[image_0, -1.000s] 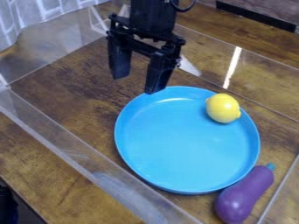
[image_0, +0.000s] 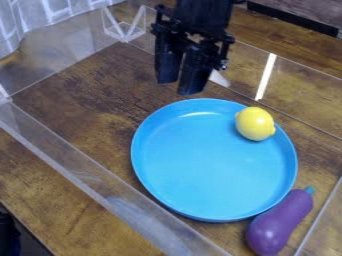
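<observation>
My dark gripper (image_0: 181, 72) hangs above the back edge of a round blue plate (image_0: 211, 160), pointing down, its fingers dark against the wood; whether it is shut, and on what, cannot be made out. A yellow lemon-like object (image_0: 255, 123) rests on the plate's back right part. A purple eggplant (image_0: 278, 222) lies outside the plate at the front right.
A wooden table (image_0: 74, 100) is clear to the left of the plate and behind it. Clear plastic walls (image_0: 80, 170) edge the workspace along the front left and far left.
My gripper has risen a little and turned, its lower tips now closer together in the view. The plate, yellow object and eggplant are unmoved.
</observation>
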